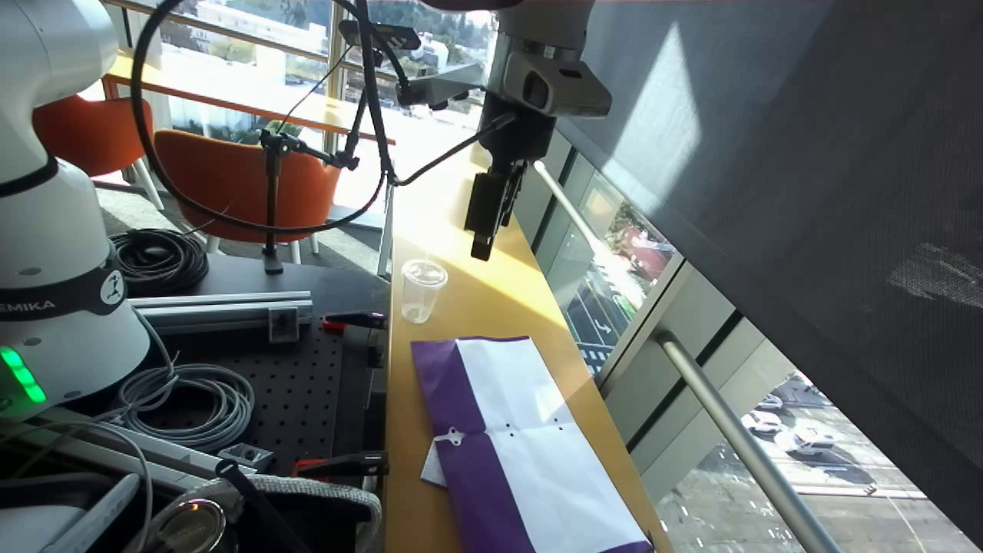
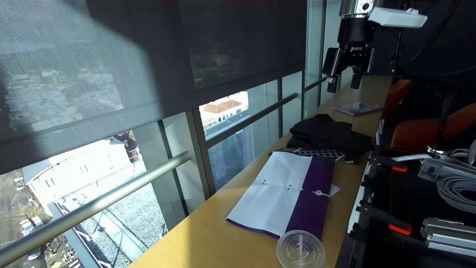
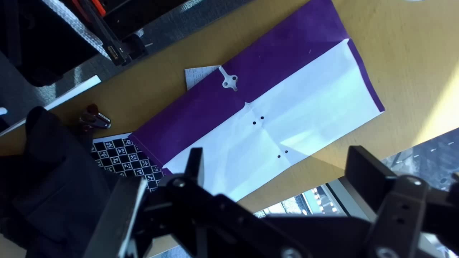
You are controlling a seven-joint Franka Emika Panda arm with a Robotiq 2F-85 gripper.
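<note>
High over the wooden table, my gripper (image 2: pixel 344 87) stands open with nothing between its fingers. In the wrist view the gripper's two fingers (image 3: pixel 195 165) are spread wide at the bottom of the picture. A folded sheet, purple on one side and white on the other (image 1: pixel 521 405), lies flat along the table, well clear of the fingers. On its purple band sits a small silvery bracket-like piece (image 3: pixel 230 81). A clear plastic cup with a lid (image 1: pixel 424 293) stands upright near one end of the sheet.
A black cloth (image 2: pixel 328 134) and a checkered board (image 3: pixel 124 157) lie at the sheet's other end, with a stapler-like item (image 3: pixel 94 116) nearby. Paper peeks out beneath the sheet. Window rails (image 1: pixel 737 433) run along one side, black clamps (image 1: pixel 345 464) along the other.
</note>
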